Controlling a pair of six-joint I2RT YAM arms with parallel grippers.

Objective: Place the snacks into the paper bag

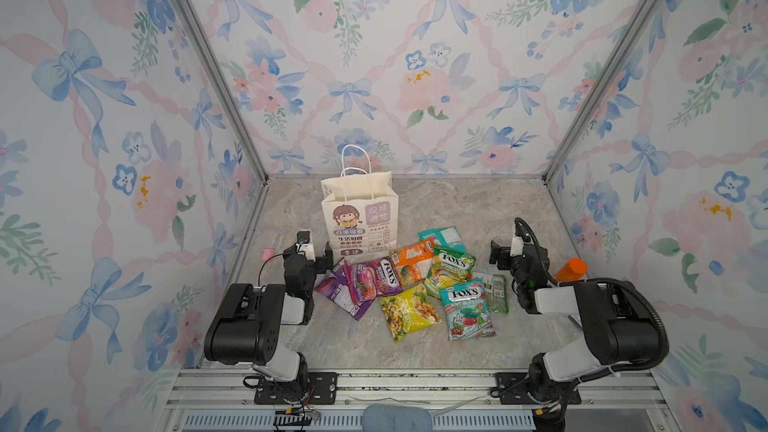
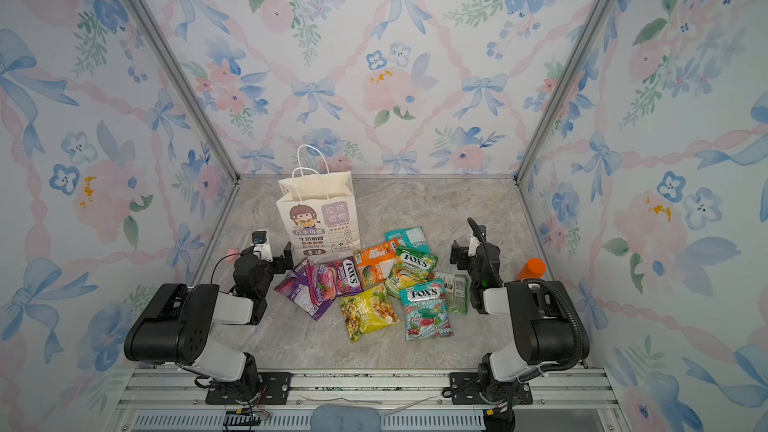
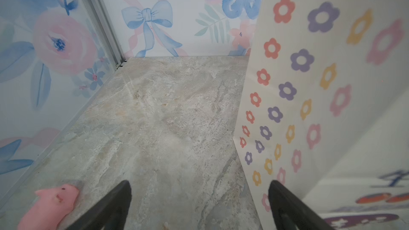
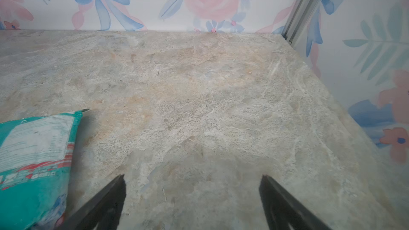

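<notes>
The white paper bag with cartoon print stands upright at the back left of the snacks, its handles raised. Several snack packs lie spread and overlapping in front of it: purple, magenta Fox's, yellow, orange, green Fox's, mint Fox's, a grey-green pack and a teal pack at the back. My left gripper is open and empty, left of the bag. Over bare table right of the packs, my right gripper also stands open, holding nothing.
A pink pig toy lies by the left wall. Near the right wall an orange object sits beside the right arm. Bare table stretches behind the snacks, right of the bag.
</notes>
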